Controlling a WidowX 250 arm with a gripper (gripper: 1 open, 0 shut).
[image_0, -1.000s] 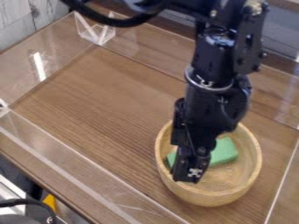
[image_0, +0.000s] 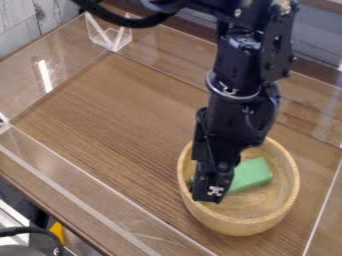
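Note:
My black gripper (image_0: 214, 172) hangs over a round tan bowl (image_0: 271, 208) at the lower right of the view, its fingers reaching down over the bowl's left part. Inside the bowl lies a green block (image_0: 251, 174), partly hidden behind the gripper. The gripper is open; whether its fingertips touch the block is unclear.
A clear plastic piece (image_0: 110, 30) stands at the upper left. The wooden surface (image_0: 94, 120) to the left of the bowl is clear. A dark object with yellow shows at the lower left corner.
The gripper has shifted slightly left within the bowl's area since one second ago. The bowl and green block look nearly unchanged.

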